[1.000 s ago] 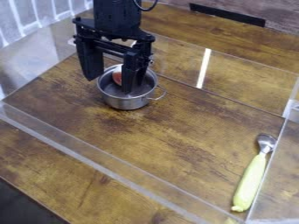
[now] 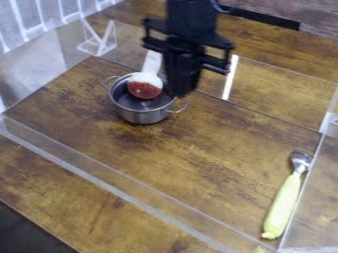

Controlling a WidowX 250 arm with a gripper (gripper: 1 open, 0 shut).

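Note:
A small steel pot point(image 2: 145, 113) with side handles stands on the wooden table toward the back left, holding a red-and-white round object point(image 2: 144, 85) with a pale piece rising behind it. My black gripper point(image 2: 185, 79) is blurred, raised above and to the right of the pot; its fingertips are too indistinct to show whether they are open or shut.
A spoon with a pale yellow-green handle point(image 2: 283, 203) lies at the right. Clear plastic walls point(image 2: 119, 186) border the work area. The middle and front of the table are free.
My gripper has moved up and to the right, away from over the pot, uncovering the red-and-white object inside it.

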